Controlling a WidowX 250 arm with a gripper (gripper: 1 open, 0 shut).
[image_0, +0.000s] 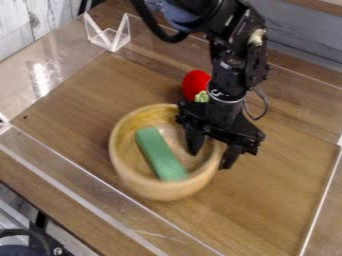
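A light wooden bowl (134, 158) sits on the wooden table, with a green elongated block (160, 155) inside it. The black gripper (214, 148) is low over the bowl's right side, its fingers at or near the rim; whether they touch or grasp it is hidden. A red object (197, 84), with some green below it, lies behind the bowl, partly covered by the arm.
The tabletop (267, 200) is bare at the right and front right, and also at the left. A clear plastic object (110, 33) stands at the far back left. Raised edges border the table.
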